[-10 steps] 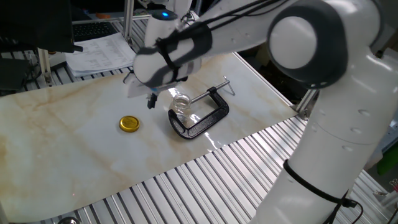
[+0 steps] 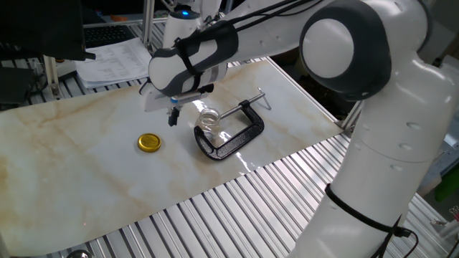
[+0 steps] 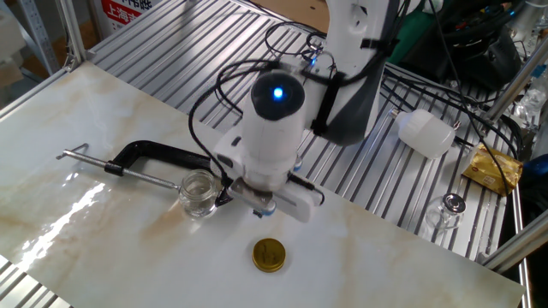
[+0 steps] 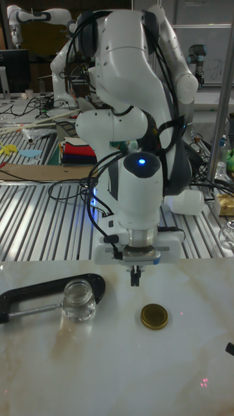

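Note:
A round gold lid (image 2: 149,142) lies flat on the marbled tabletop; it also shows in the second exterior view as a gold disc (image 3: 269,255). Beside it, an open clear glass jar (image 4: 79,301) stands upright within the frame of a black C-clamp (image 2: 234,145), whose screw end reaches the jar's side. My gripper (image 4: 136,276) hangs above the table, between jar and lid in the third exterior view and clear of both. Its dark fingers are close together and nothing shows between them. In the second view the hand mostly hides the fingertips.
Bare tabletop (image 2: 72,179) stretches around the lid. On the slatted metal deck sit a white bulb-shaped object (image 3: 425,133), a small glass jar (image 3: 446,211) and a gold packet (image 3: 491,168). Papers (image 2: 115,63) lie behind the table.
Over the last second the arm has shifted left in exterior view 1 and the hand has turned slightly. The lid, jar and clamp have stayed put.

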